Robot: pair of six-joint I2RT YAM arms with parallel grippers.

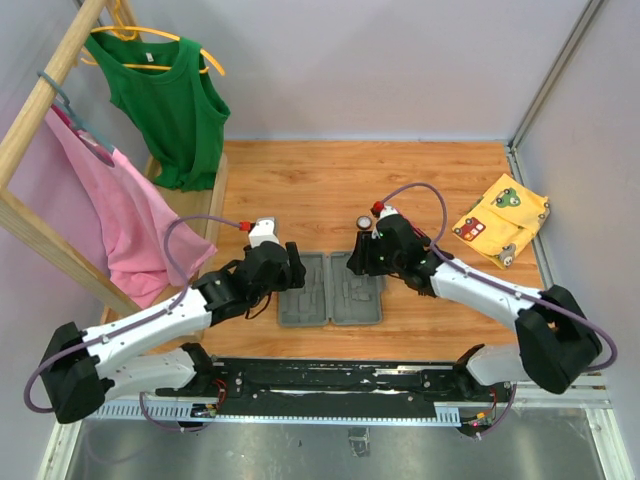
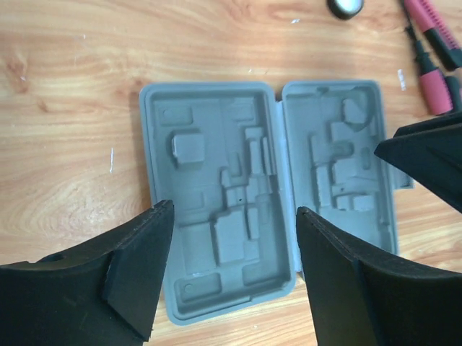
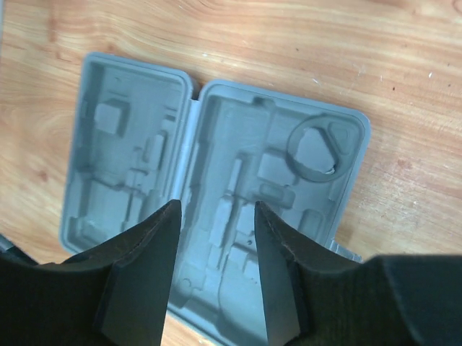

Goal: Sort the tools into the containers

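An open grey tool case [image 1: 305, 310] lies mid-table, two halves with moulded compartments [image 2: 229, 238], no tools visible in them. My left gripper [image 1: 292, 262] hangs over the left half, fingers apart, nothing between them. My right gripper [image 1: 363, 255] is above the right half, also open and empty. Pink and black tools [image 2: 432, 90] lie to the right of the case, largely hidden by the right arm in the top view. A small round silver-black object [image 2: 344, 7] sits behind the case.
A yellow patterned cloth [image 1: 500, 220] lies at the back right. A wooden rack [image 1: 60, 250] with hanging green and pink garments fills the left. The back-centre table is otherwise clear.
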